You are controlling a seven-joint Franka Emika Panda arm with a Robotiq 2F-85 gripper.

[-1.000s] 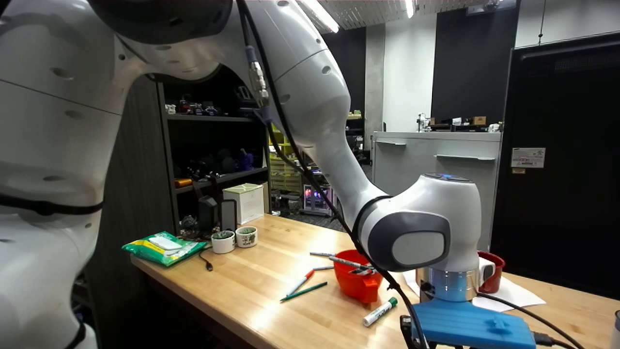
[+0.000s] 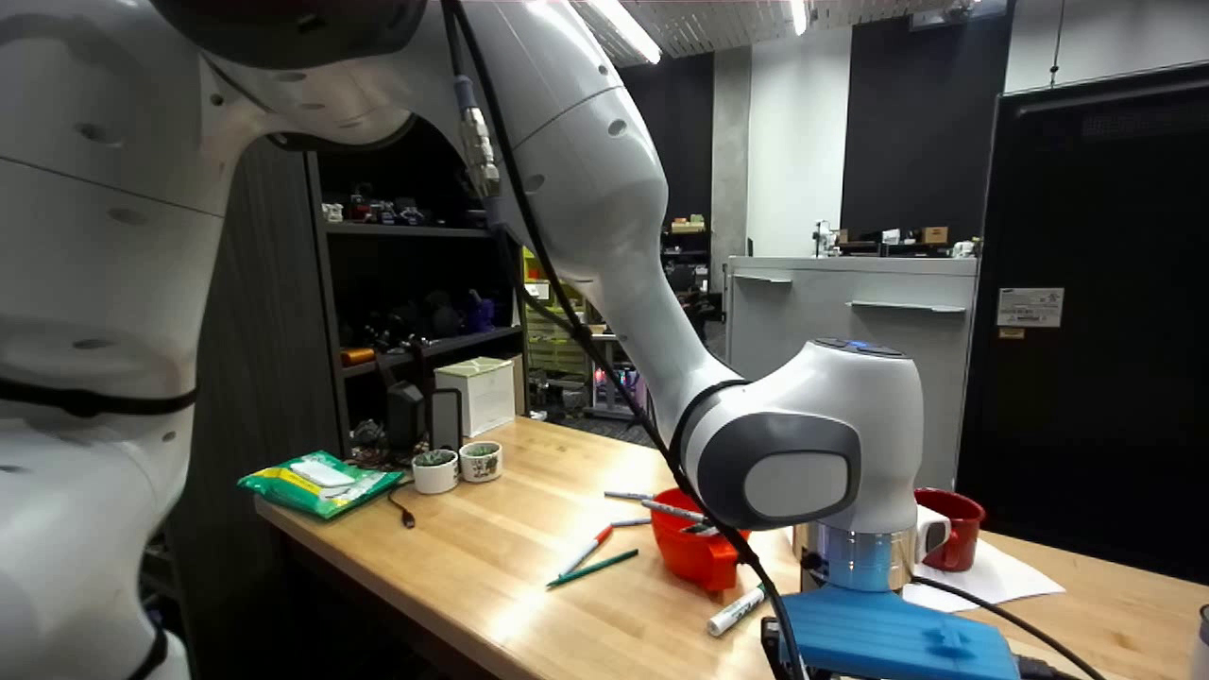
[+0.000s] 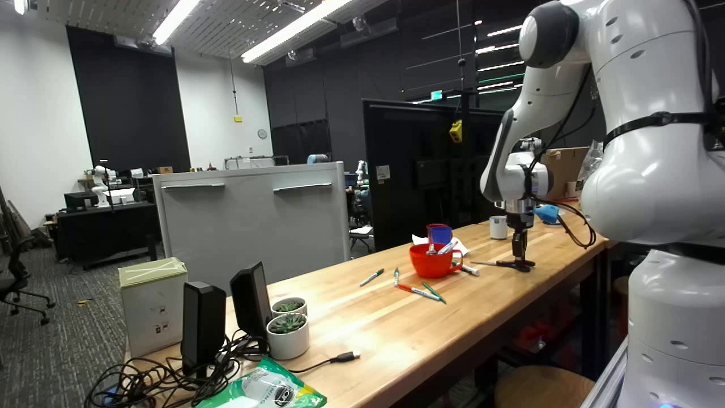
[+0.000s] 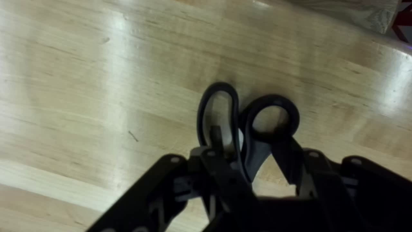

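Note:
Black-handled scissors (image 4: 236, 116) lie flat on the wooden table in the wrist view, one long loop and one round loop pointing away from my gripper. My fingers are part open over the handles. The left fingertip (image 4: 216, 135) reaches over or into the long loop, and the right one overlaps the edge of the round loop; whether they touch is not clear. My fingers hide the blades there. Exterior view 2 has my gripper (image 3: 520, 259) down at the tabletop, the scissors' blade (image 3: 483, 263) pointing toward a red cup (image 3: 430, 262). Exterior view 1 does not show the fingers.
Several markers (image 3: 421, 292) lie around the red cup, which holds more pens. Behind it stand a mug (image 2: 954, 531) and paper (image 2: 1003, 576); a white container (image 3: 499, 228) is farther along. The table edge (image 4: 347, 29) runs close by. Open tabletop lies beside the scissors.
The arm has shifted a little to the left in exterior view 1, and its cable now crosses the green end of the marker. The cup and markers have not moved.

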